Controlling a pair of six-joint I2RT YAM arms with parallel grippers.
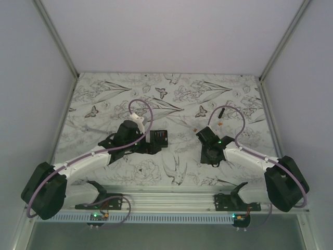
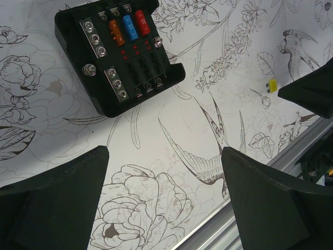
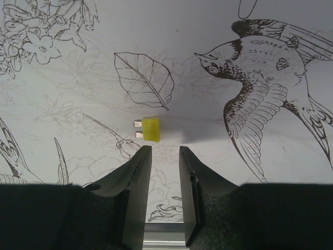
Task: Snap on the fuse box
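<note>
The black fuse box (image 2: 104,62) lies on the patterned table in the left wrist view, with orange, blue and red fuses in its top slots and empty slots beside them. My left gripper stands open above the table just below the box. A yellow fuse (image 3: 151,128) lies loose on the table, its two prongs pointing left, just beyond the fingertips of my right gripper, which are part open with nothing between them. In the top view the right gripper hides that fuse.
A black pen-like object (image 1: 221,112) and a small orange piece (image 1: 220,123) lie at the back right. The back left of the table is clear. A metal rail (image 1: 171,190) runs along the front edge.
</note>
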